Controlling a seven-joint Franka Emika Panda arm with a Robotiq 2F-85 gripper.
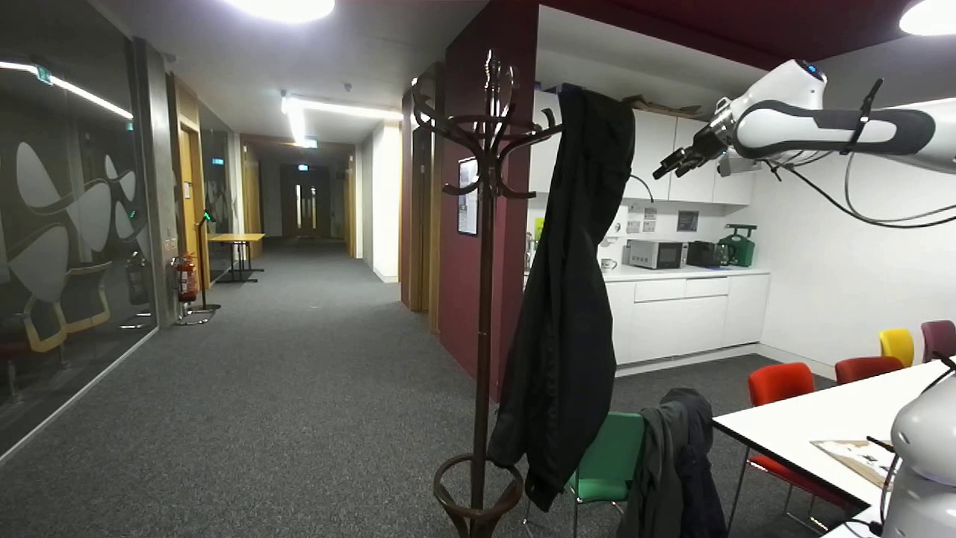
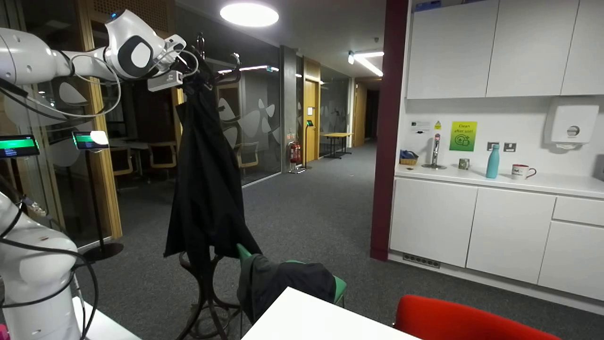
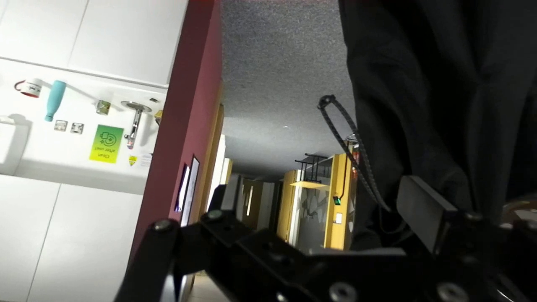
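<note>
A black coat hangs from a hook of the dark wooden coat stand. My gripper is in the air to the right of the coat's upper part, apart from it in exterior view 1. In the wrist view, the gripper is open, with its fingers well apart. The coat fills the right side there, behind the right finger. A dark cord loop sticks out from the coat toward the space between the fingers; nothing is visibly clamped. In exterior view 2 the fingers are hidden against the dark coat.
A green chair with dark clothing over it stands below the coat. The white table has red chairs beside it. White kitchen cupboards line the back wall. Open carpeted floor stretches left of the stand.
</note>
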